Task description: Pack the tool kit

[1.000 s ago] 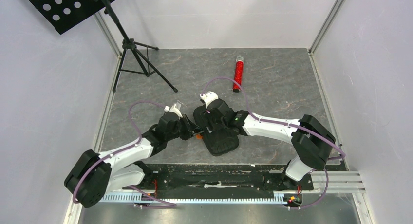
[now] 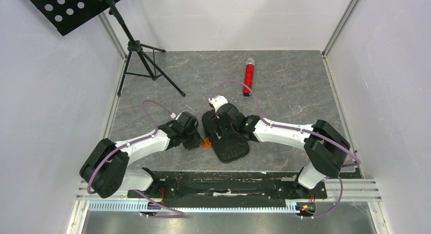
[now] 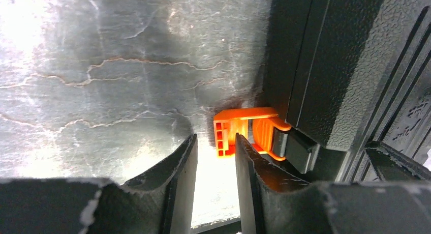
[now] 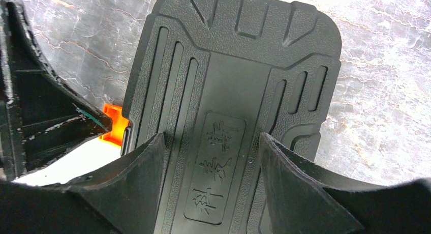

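Observation:
The black tool case (image 2: 228,150) (image 3: 356,61) (image 4: 234,81) lies on the grey floor, an orange latch (image 3: 228,132) (image 4: 116,123) on its left side. My left gripper is open at the latch, fingertips close to it; whether they touch it I cannot tell. My right gripper is over the case, fingers apart with the lid's embossed centre between them, apparently touching the surface.
A red cylinder (image 2: 248,76) lies at the back right. A black tripod stand (image 2: 134,47) stands at the back left. The floor at the back and right is mostly clear.
The left arm and gripper have shifted and turned beside the orange latch, the elbow moving toward the right. The right arm and the case look unchanged.

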